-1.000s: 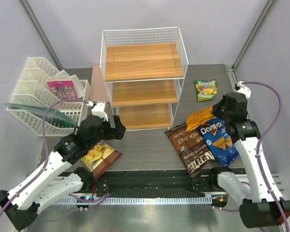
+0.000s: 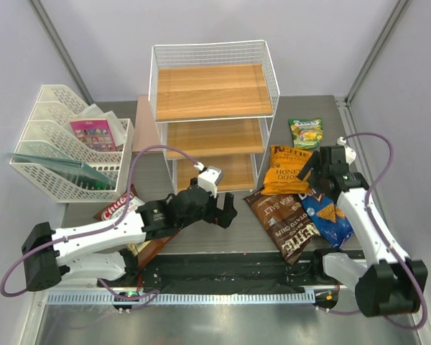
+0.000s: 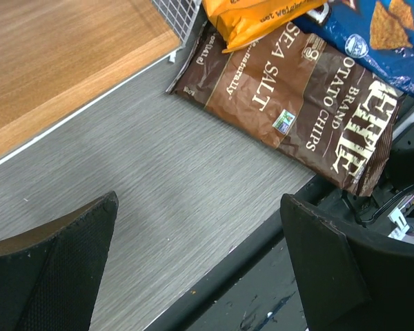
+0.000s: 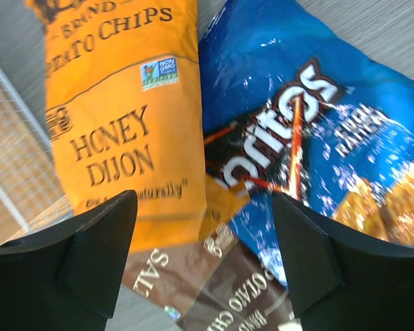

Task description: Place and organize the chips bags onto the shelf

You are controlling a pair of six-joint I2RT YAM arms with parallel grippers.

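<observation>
A three-tier shelf with wooden boards stands at centre back. An orange Honey Dijon bag lies right of it, overlapping a blue Doritos bag and a brown Sea Salt bag. A small green bag lies farther back; other bags lie at lower left, partly hidden by my left arm. My left gripper hangs open above bare counter before the shelf. My right gripper is open over the orange bag.
A white basket with folders and a pink pack stands at the left. The counter's dark front edge runs along the bottom. Walls bound both sides. Bare grey counter shows between the shelf and that edge.
My left gripper has moved right, away from the left-side bags. My right gripper has shifted to over the orange bag, which lies flatter and farther toward the back than a second ago.
</observation>
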